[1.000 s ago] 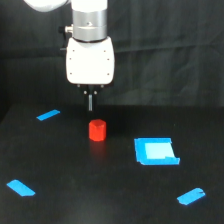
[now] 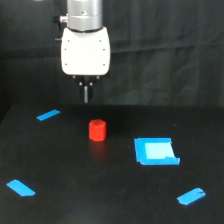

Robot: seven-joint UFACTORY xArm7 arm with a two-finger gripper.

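A red cylinder [image 2: 97, 130], apparently a can or block, stands upright on the dark table, left of the middle. My white-bodied arm hangs from the top of the view, and its gripper [image 2: 86, 95] is above the red cylinder and slightly to its left in the picture. Dark space shows between the fingertips' level and the cylinder's top, so the two look apart. Too small and dark against the backdrop, the fingers do not show whether they are open or shut.
To the right lies a blue-edged square with a pale centre [image 2: 158, 151]. Strips of blue tape mark the table at back left [image 2: 48, 115], front left [image 2: 20, 188] and front right [image 2: 191, 196]. The front middle is bare, and a dark curtain [image 2: 160, 60] hangs behind.
My gripper has risen a little and shifted slightly left in the picture. The red cylinder and the blue-edged square have not moved.
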